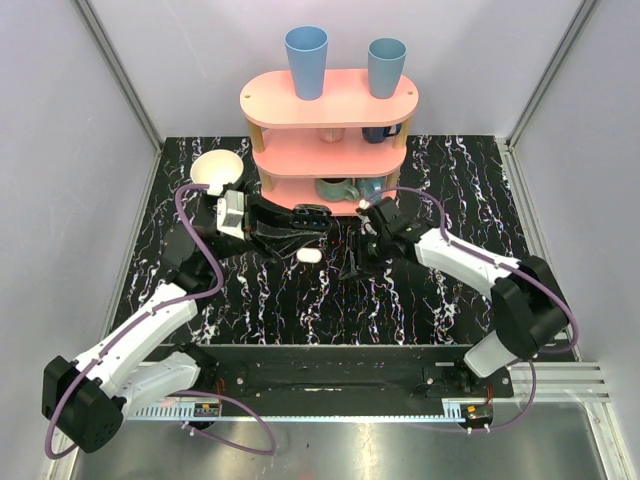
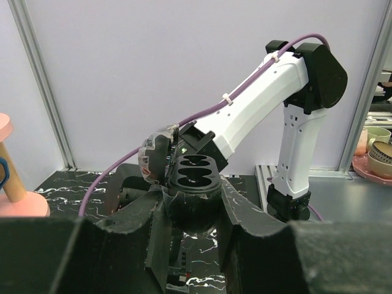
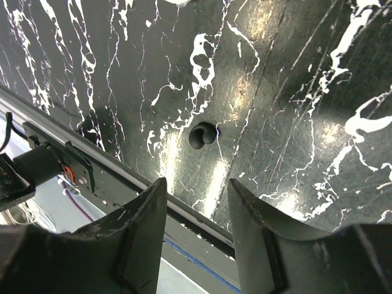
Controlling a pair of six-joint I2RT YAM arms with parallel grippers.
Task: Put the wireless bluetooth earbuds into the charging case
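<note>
My left gripper is shut on the black charging case (image 2: 195, 181), held upright with round openings in its top. In the top view my right gripper (image 1: 350, 255) is part open to the right of the held case, lower and pointing down. Below it in the right wrist view, a small black earbud (image 3: 202, 136) lies on the marble mat (image 3: 288, 73), apart from the fingers, with nothing between them.
A pink three-tier shelf (image 1: 328, 95) with blue cups and other crockery stands at the back. A white bowl (image 1: 215, 160) is at back left, and a small white object (image 1: 309, 255) lies mid-mat.
</note>
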